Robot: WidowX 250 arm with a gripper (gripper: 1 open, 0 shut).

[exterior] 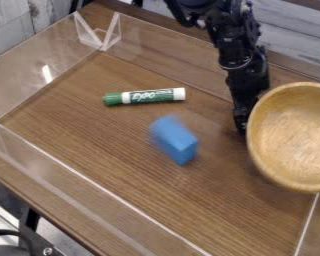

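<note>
A blue block (174, 140) lies on the wooden tray floor, below a green-and-white Expo marker (143, 97). My black gripper (247, 112) reaches down at the right, its tips largely hidden by the wooden bowl (286, 138); whether it holds anything cannot be seen.
The bowl takes up the right side. The left and lower parts of the tray (109, 190) are clear, and clear walls edge the tray.
</note>
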